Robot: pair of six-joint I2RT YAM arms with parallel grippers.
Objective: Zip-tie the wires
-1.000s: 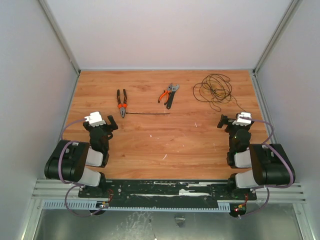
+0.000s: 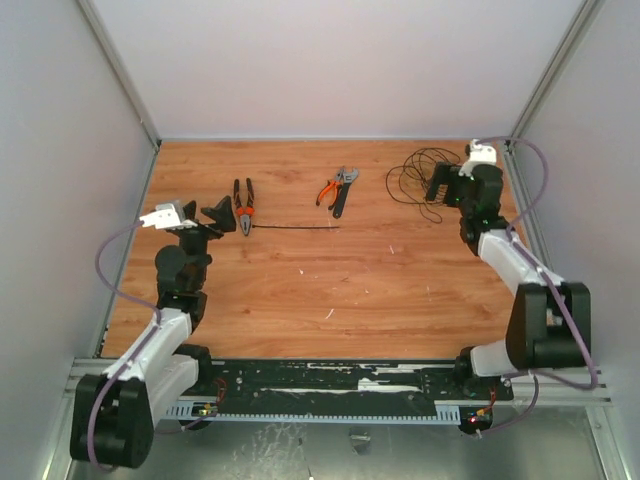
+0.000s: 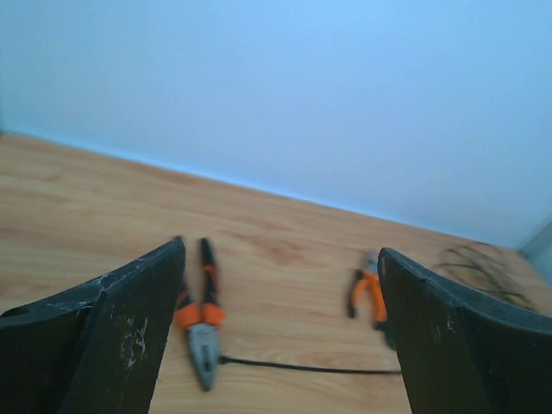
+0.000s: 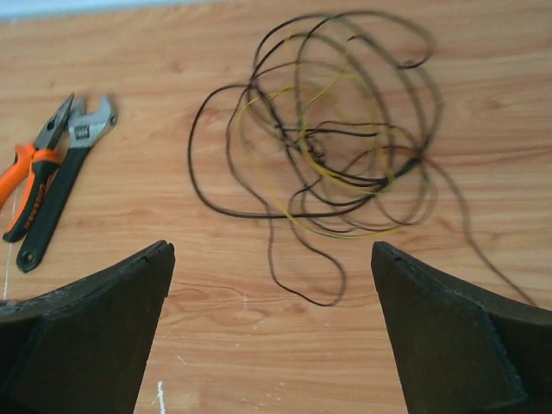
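A loose tangle of black and yellow wires (image 2: 408, 182) lies at the table's back right; the right wrist view has the whole coil of wires (image 4: 315, 164) in front of the fingers. My right gripper (image 2: 437, 183) is open above the coil's right side, hiding part of it, with nothing held. On the left, a thin black zip tie (image 2: 300, 227) lies flat, one end by the tip of large orange-handled pliers (image 2: 246, 222). My left gripper (image 2: 222, 207) stands open and empty beside those pliers. Through its fingers the zip tie (image 3: 302, 366) shows blurred.
Small orange pliers (image 2: 328, 190) and an adjustable wrench (image 2: 341, 200) lie together at the back middle. The wooden table (image 2: 350, 290) is clear across its middle and front. A white wall (image 2: 330, 75) closes the back.
Both arms have reached forward from their folded poses near the front. The right gripper has come over the wires; the left has moved toward the large pliers. The tools, zip tie and wires look unmoved.
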